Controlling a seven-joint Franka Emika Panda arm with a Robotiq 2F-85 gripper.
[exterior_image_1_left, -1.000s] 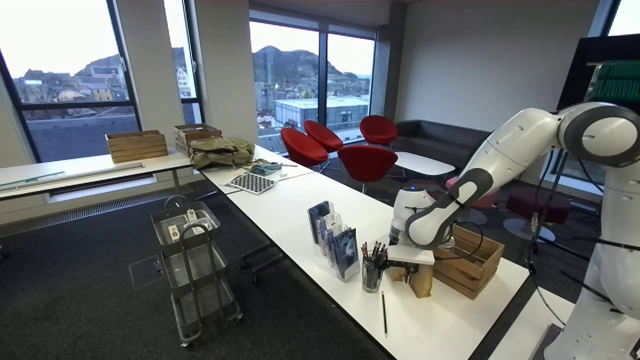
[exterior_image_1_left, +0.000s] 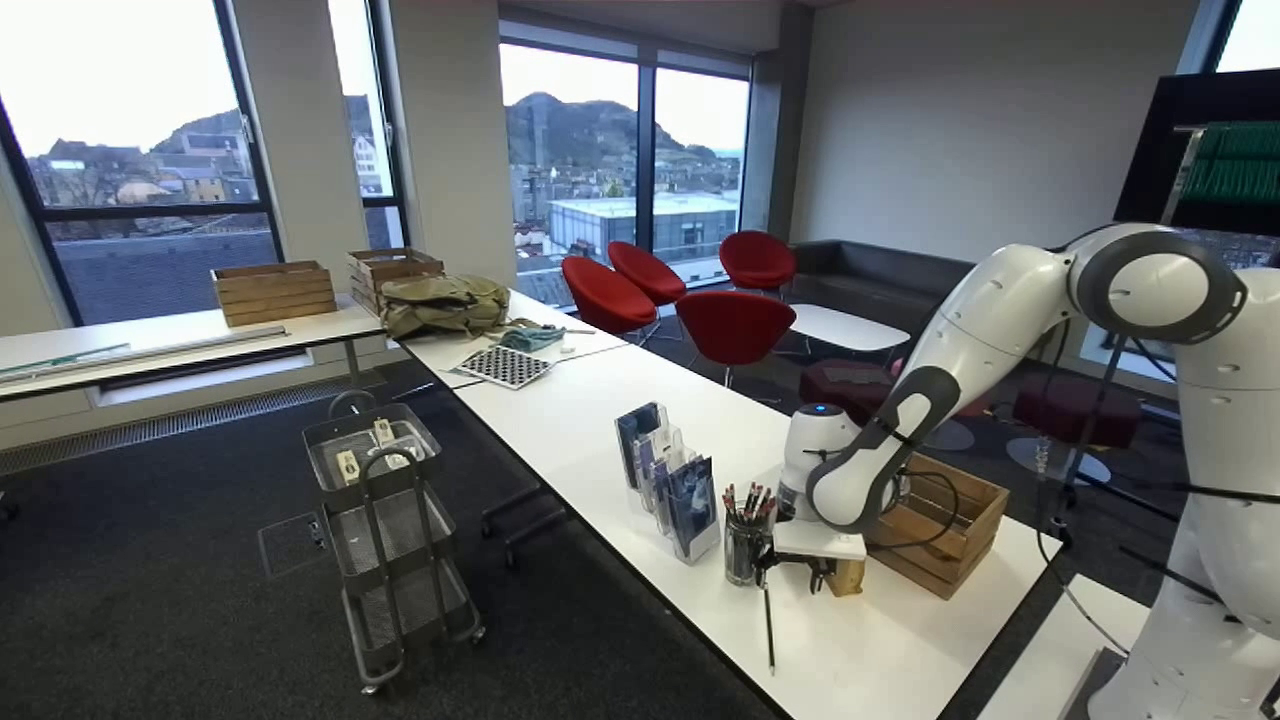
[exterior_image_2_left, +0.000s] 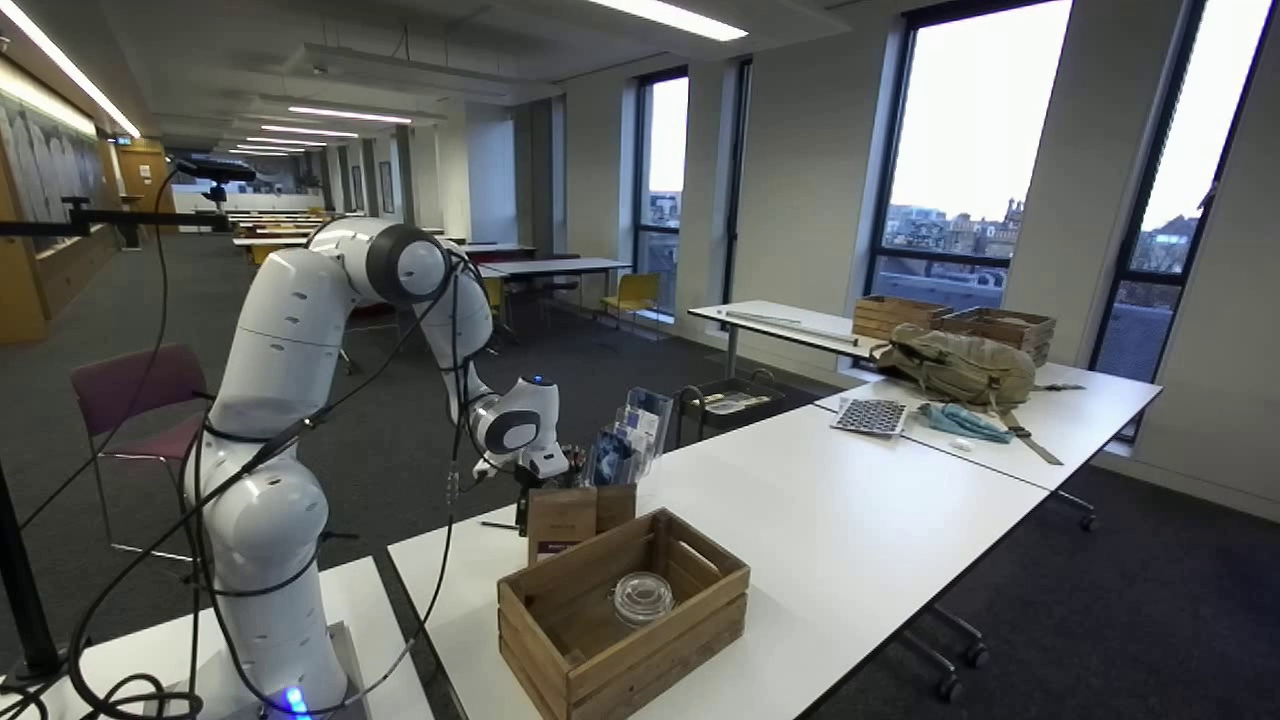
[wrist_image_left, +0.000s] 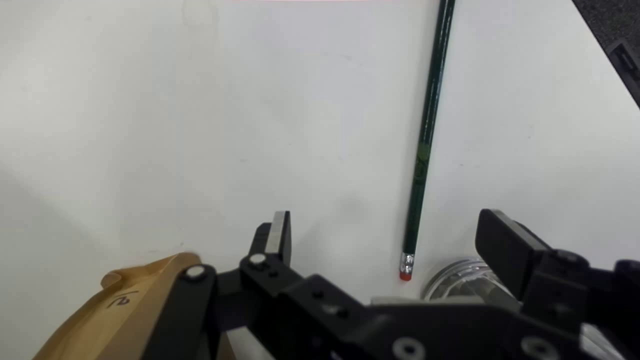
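A dark green pencil (wrist_image_left: 425, 126) with a red eraser lies flat on the white table, its eraser end towards my gripper. The fingers are open, one finger on each side of the line of the pencil, with nothing held between them. In exterior view 1 the pencil (exterior_image_1_left: 769, 626) lies in front of a clear cup of pencils (exterior_image_1_left: 744, 546), and my gripper (exterior_image_1_left: 792, 576) is low beside that cup. The cup's rim (wrist_image_left: 456, 276) shows near the right finger in the wrist view. A brown paper bag (wrist_image_left: 132, 306) stands right of the gripper.
Behind the arm sits a wooden crate (exterior_image_2_left: 648, 666) with a clear glass container (exterior_image_2_left: 643, 598) inside. A leaflet holder (exterior_image_1_left: 692, 510) stands beyond the cup. The table's front edge runs close to the pencil; bare tabletop (exterior_image_1_left: 888, 654) lies around it.
The arm and gripper have come down lower towards the table, beside the cup and the paper bag. The pencil has stayed where it was.
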